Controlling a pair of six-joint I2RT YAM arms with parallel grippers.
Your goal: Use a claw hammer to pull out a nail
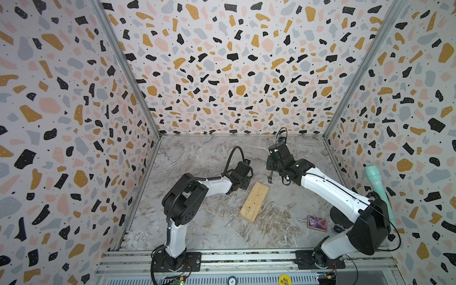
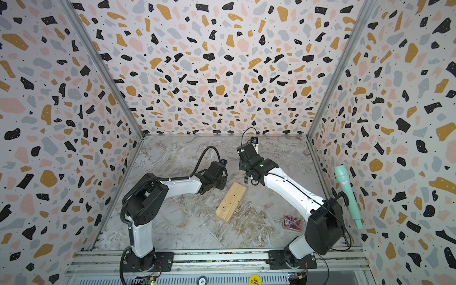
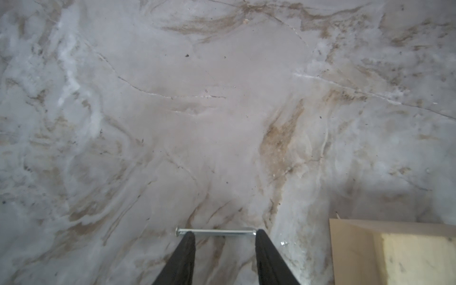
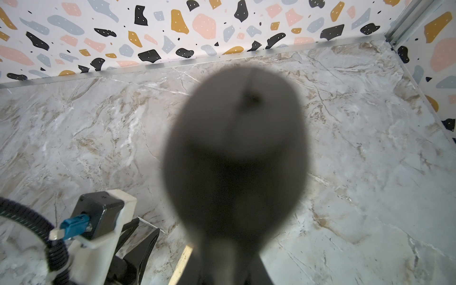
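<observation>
A thin silvery nail point(image 3: 213, 232) lies flat on the marble table. In the left wrist view my left gripper has its fingers parted, the tips lined up with the two ends of the nail. It is not clear whether they touch it. Left of the far end of the pale wooden board point(image 1: 254, 201), the left gripper points down. My right gripper is shut on the hammer, whose dark, blurred end point(image 4: 237, 128) fills the middle of the right wrist view. Below that gripper, the metal hammer head point(image 1: 270, 180) shows behind the board's far end.
A purple card box point(image 1: 316, 222) lies at the front right. A mint-green tube point(image 1: 380, 194) stands along the right wall. The back and left of the table are bare. Both arms are close together near the board's far end.
</observation>
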